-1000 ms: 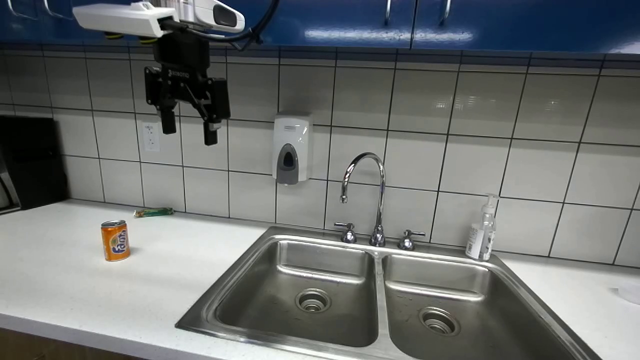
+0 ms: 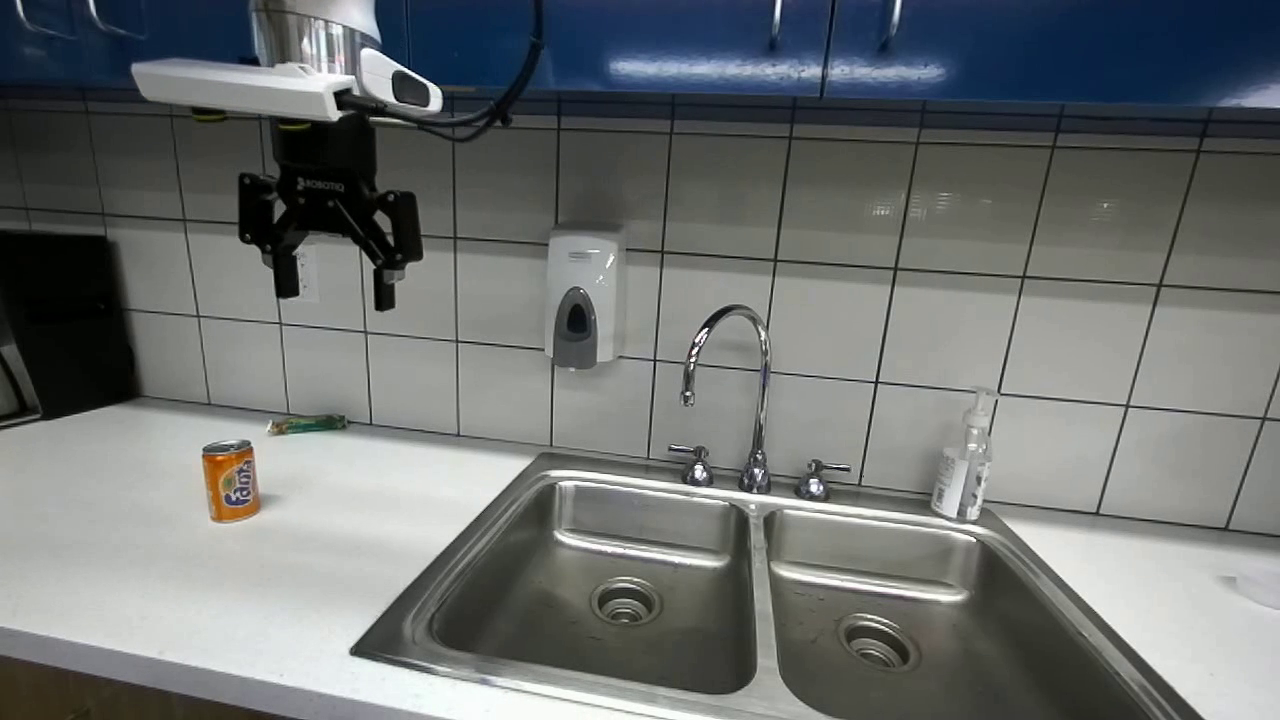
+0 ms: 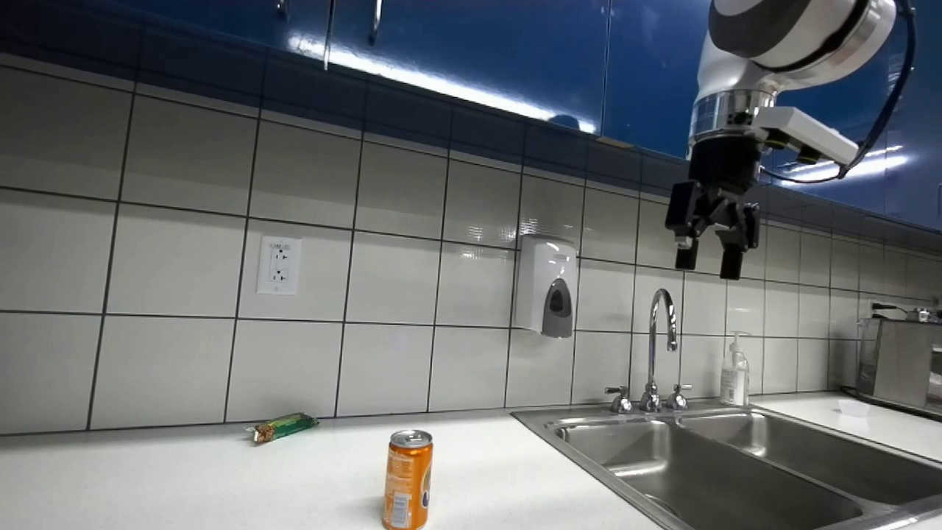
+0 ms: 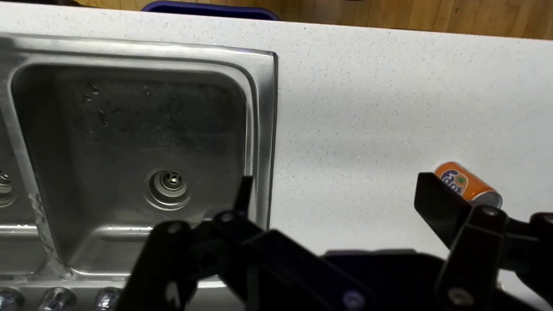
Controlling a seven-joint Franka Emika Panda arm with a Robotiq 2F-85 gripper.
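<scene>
High above the counter my gripper (image 2: pixel 336 300) hangs pointing down, open, with nothing between its fingers; it shows in exterior view 2 (image 3: pixel 708 265) as well. An orange Fanta can (image 2: pixel 230 481) stands upright on the white counter, left of the sink and well below the gripper. In the wrist view the can (image 4: pixel 466 185) appears at the right, partly covered by one finger (image 4: pixel 435 204). Close to the tiled wall lies a small green wrapped packet (image 3: pixel 284 427), behind the can; I cannot make it out in the wrist view.
A double steel sink (image 2: pixel 764 600) with a tall faucet (image 2: pixel 758 396) fills the counter's right part. A soap dispenser (image 2: pixel 584 298) is fixed to the wall, and a pump bottle (image 2: pixel 964 462) stands behind the sink. Around the can the counter is clear.
The can and the green packet have not moved.
</scene>
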